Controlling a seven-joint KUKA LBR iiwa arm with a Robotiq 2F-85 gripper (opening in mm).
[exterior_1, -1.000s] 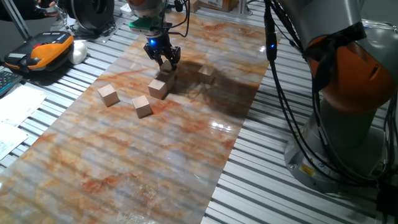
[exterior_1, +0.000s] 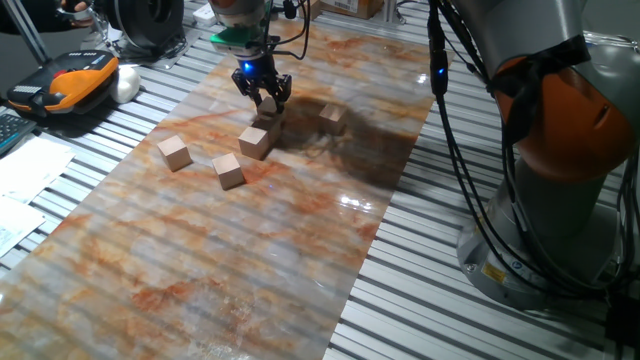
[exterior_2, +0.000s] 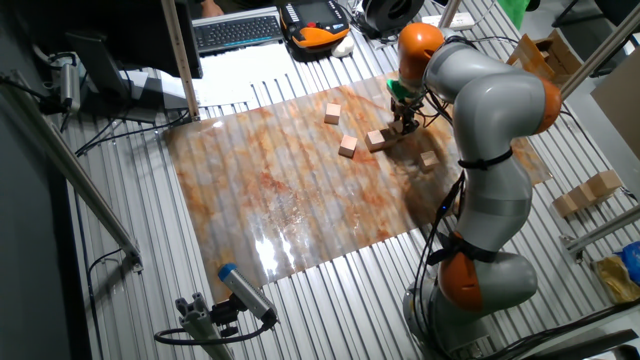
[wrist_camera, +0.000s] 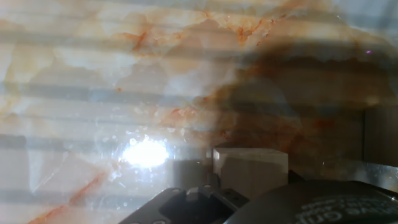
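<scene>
My gripper (exterior_1: 268, 96) points down at the far part of the marbled sheet, over a short row of wooden blocks. A wooden block (exterior_1: 267, 106) is at its fingertips, raised above the row. Whether the fingers press on it or stand apart from it cannot be made out. The front block of the row (exterior_1: 254, 142) rests on the sheet, its neighbour close behind. In the wrist view a pale block (wrist_camera: 250, 171) shows beyond the dark gripper parts; the fingertips are unclear. Exterior view 2 has the gripper (exterior_2: 405, 122) partly hidden beside the row block (exterior_2: 375, 140).
Loose blocks lie nearby: one at left (exterior_1: 174, 152), one in front (exterior_1: 228, 171), one to the right (exterior_1: 332, 119) in the arm's shadow. The near part of the marbled sheet (exterior_1: 200, 270) is clear. An orange-and-black teach pendant (exterior_1: 65, 82) sits beyond the left edge.
The upper arm and the gripper's mount have shifted very slightly. The blocks look unmoved, and no opening or closing of the fingers is visible.
</scene>
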